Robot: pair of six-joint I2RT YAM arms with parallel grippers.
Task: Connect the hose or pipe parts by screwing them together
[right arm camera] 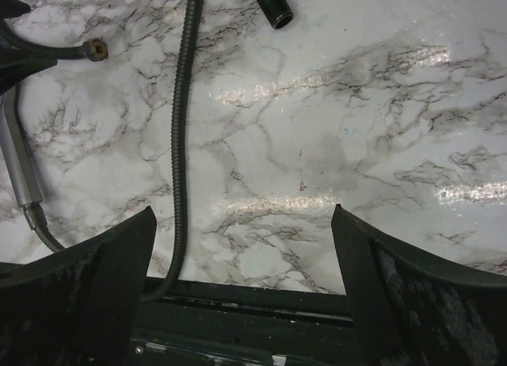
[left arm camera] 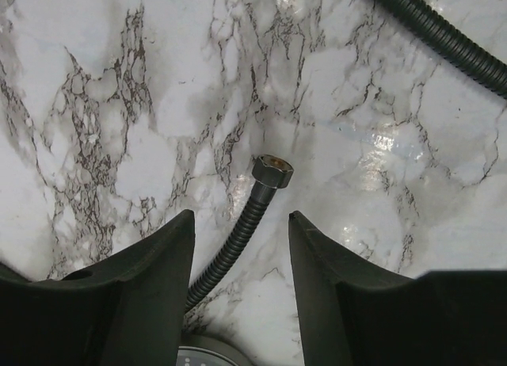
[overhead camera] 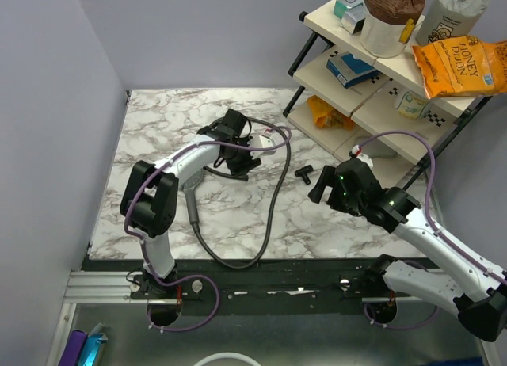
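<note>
A grey ribbed hose (overhead camera: 272,200) loops over the marble table, joined to a handheld shower head (overhead camera: 192,207). Its free end, a hex nut (left arm camera: 272,171), lies under my left gripper, which is part open above it with nothing held. My right gripper stands open and empty over bare marble at the right. A black T-shaped fitting (right arm camera: 273,8) lies beside the hose, near the top of the right wrist view and right of the hose in the top view (overhead camera: 304,172).
A shelving rack (overhead camera: 341,73) with boxes, bags and a tub fills the back right. Walls border the table at left and back. The table's dark front edge (overhead camera: 238,280) runs below the hose loop.
</note>
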